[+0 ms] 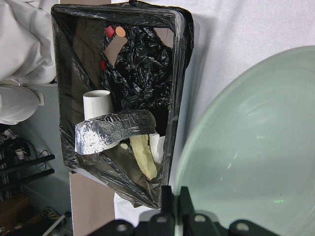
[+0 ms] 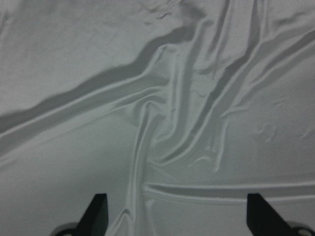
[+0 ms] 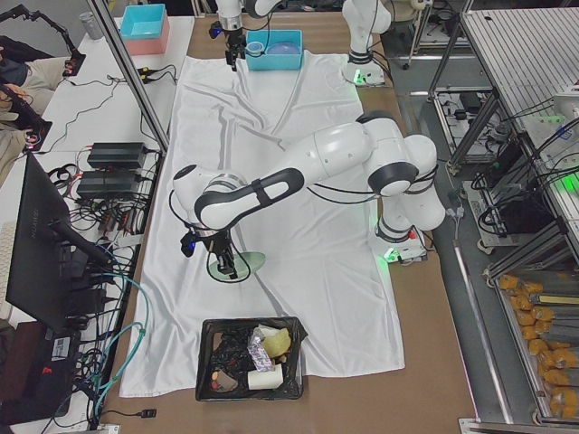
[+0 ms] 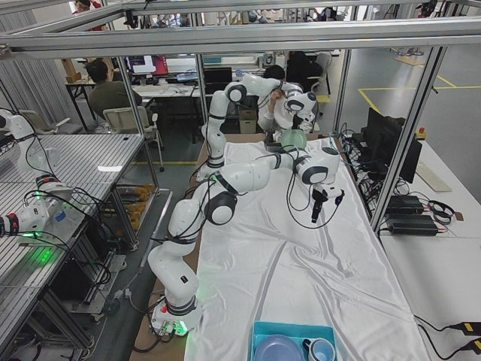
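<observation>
A pale green plate [image 1: 256,142] is held by its rim in my left gripper, which is shut on it. In the camera left view the plate [image 3: 252,264] hangs above the white cloth, near a black-lined bin [image 3: 205,362] of scraps: a paper cup, foil, a yellow piece, cardboard. My right gripper stands open over bare, wrinkled cloth [image 2: 74,157], its fingers wide apart with nothing between them.
A blue tub [image 4: 293,332] with plates and a mug sits at the table's other end. The cloth between bin and tub is mostly clear. Monitors, cables and metal frame posts flank the table.
</observation>
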